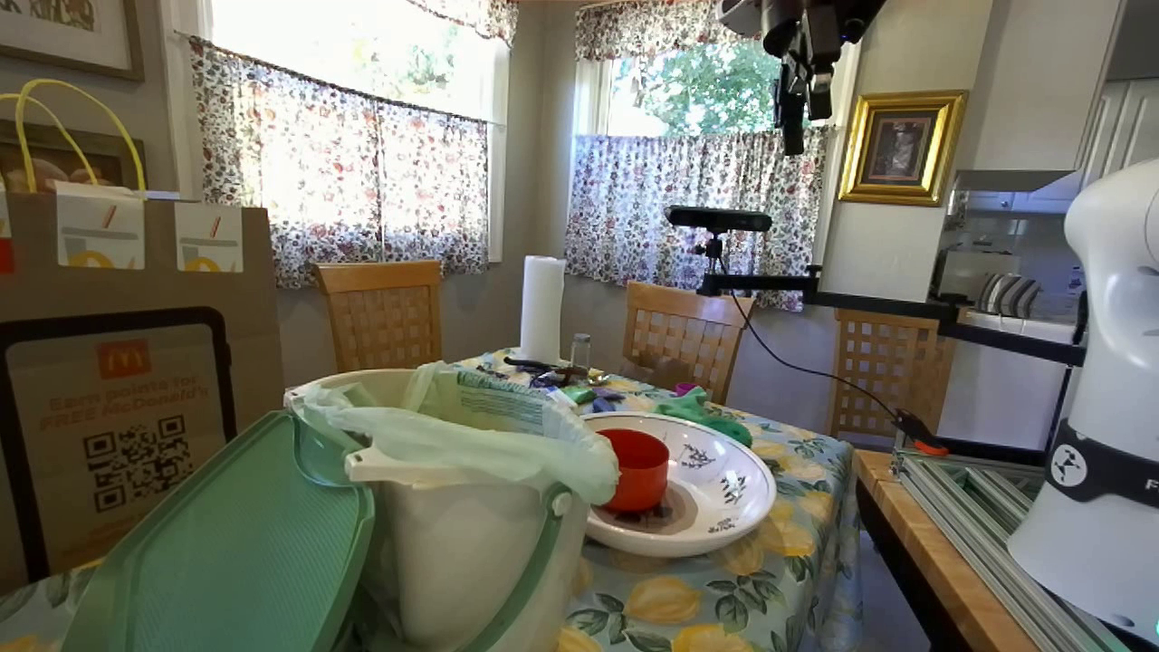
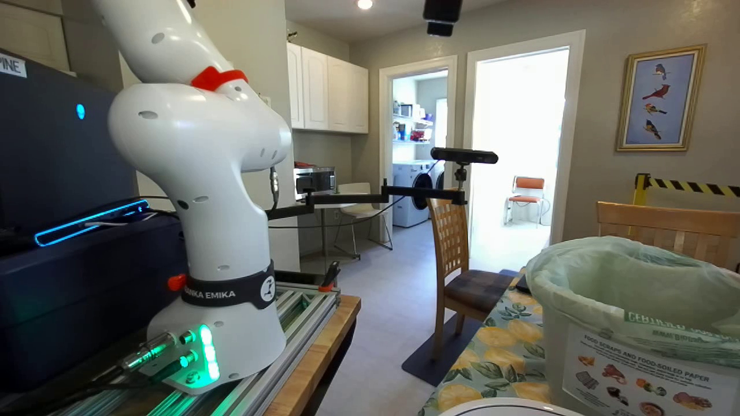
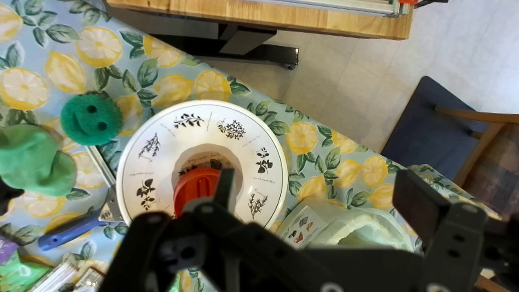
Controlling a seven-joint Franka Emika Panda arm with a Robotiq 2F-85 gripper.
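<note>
High above the table, near the top edge of exterior view 1, hangs my gripper (image 1: 801, 125). The wrist view shows its two black fingers spread wide apart, so the gripper is open with nothing between them. Below it, a wide white bowl with dark plant drawings (image 3: 160, 129) rests on the lemon-print tablecloth. Inside the bowl sits a red cup (image 1: 636, 469), partly covered by one finger in the wrist view. Beside the bowl stands a white bin with a pale green liner (image 1: 478, 543).
A green lid (image 1: 234, 543) leans against the bin, with a paper bag (image 1: 141, 359) behind it. Behind the bowl lie a green smiling scrubber (image 3: 91, 119), a green cloth (image 3: 34, 158) and a blue-handled tool (image 3: 70, 231). A camera (image 1: 717, 218) on a black arm stands beyond the table.
</note>
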